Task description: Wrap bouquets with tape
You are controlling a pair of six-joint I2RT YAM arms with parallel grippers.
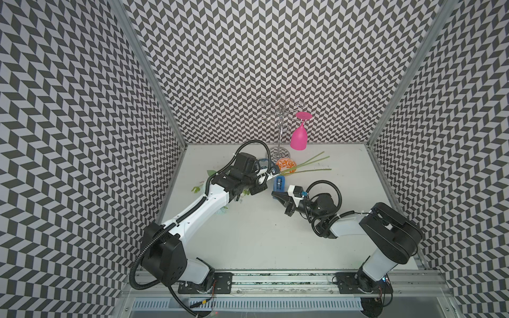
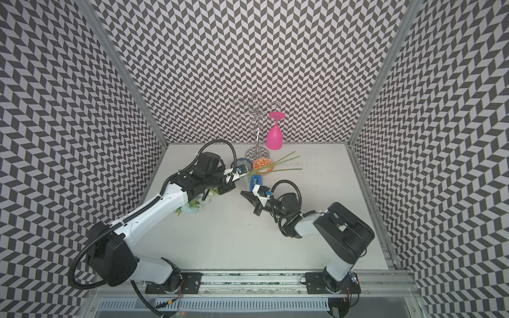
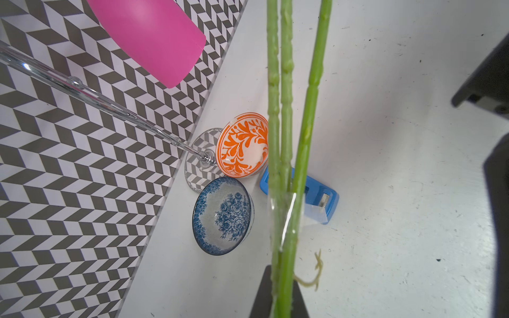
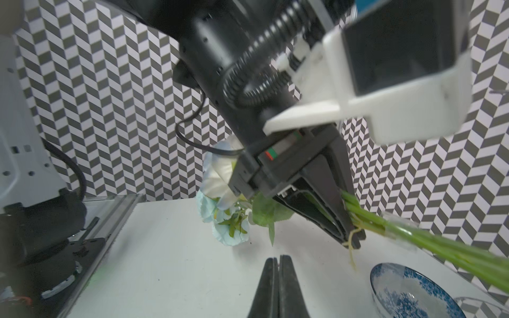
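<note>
In the left wrist view my left gripper is shut on the bouquet's green stems (image 3: pixel 312 100). Clear tape (image 3: pixel 283 222) lies around the stems just beyond its fingers, and a short loose tape end (image 3: pixel 315 212) sticks out to the right. In the right wrist view my right gripper is shut with nothing between its fingers; the taped stems pass above and to the right of it. The white and pale blue flower heads (image 4: pixel 225 201) hang behind the left gripper. A blue tape dispenser (image 3: pixel 326 197) lies on the table below the stems.
An orange-patterned bowl (image 3: pixel 244 145) and a blue-patterned bowl (image 3: pixel 221 216) stand beside the chrome rack (image 1: pixel 279 132). On that rack hangs a pink goblet (image 1: pixel 299 137). The table's front middle (image 1: pixel 265 243) is bare.
</note>
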